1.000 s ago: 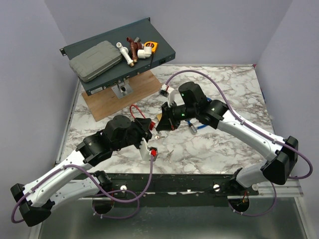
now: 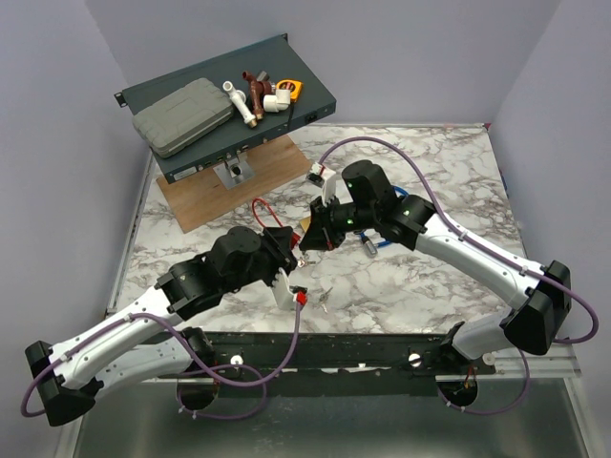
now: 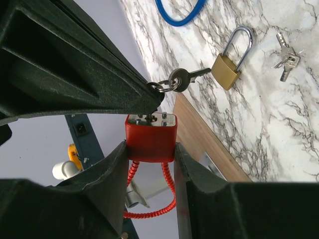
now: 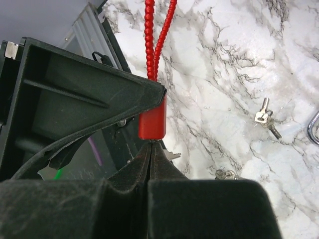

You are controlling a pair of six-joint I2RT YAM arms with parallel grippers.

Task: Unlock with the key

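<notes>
The red lock [image 3: 150, 140] is clamped in my left gripper, its metal end facing my right gripper. A red coiled cable [image 3: 169, 181] loops from its other end. Against that metal end stand the tips of my right gripper, shut. A dark-headed key [image 3: 184, 78] on a ring [image 3: 160, 87] hangs at those tips. Something thin bridges tip and lock face, but how deep it enters is hidden. The red lock [image 4: 152, 122] also shows directly ahead of the right fingers in the right wrist view.
On the marble table [image 2: 449, 277] lie a brass padlock [image 3: 226, 71] and a bunch of keys [image 3: 288, 59]. A blue cable [image 3: 174, 22] lies nearby. At the back left, a raised shelf [image 2: 315, 105] carries a grey case [image 2: 183, 116] and pipe fittings. The table's right side is clear.
The right arm looks nearly still. Both grippers remain close together at the lock.
</notes>
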